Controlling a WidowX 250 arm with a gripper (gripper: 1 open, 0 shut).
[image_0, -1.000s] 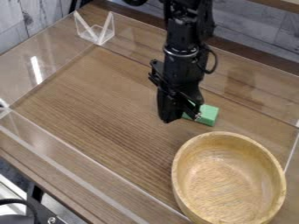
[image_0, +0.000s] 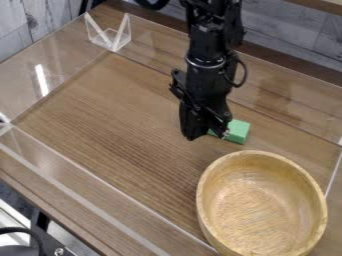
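Observation:
My black gripper (image_0: 194, 128) hangs low over the middle of the wooden table, shut, with nothing visible between its fingers. Just to its right, partly behind it, a green block (image_0: 235, 132) lies on the tabletop. A large tan round bowl (image_0: 261, 205) sits at the lower right, in front of the block.
The wooden table (image_0: 100, 130) has free room to the left and front left. A clear plastic rack (image_0: 107, 32) stands at the back left. A raised wooden edge runs along the back right, and a cable shows at the bottom left.

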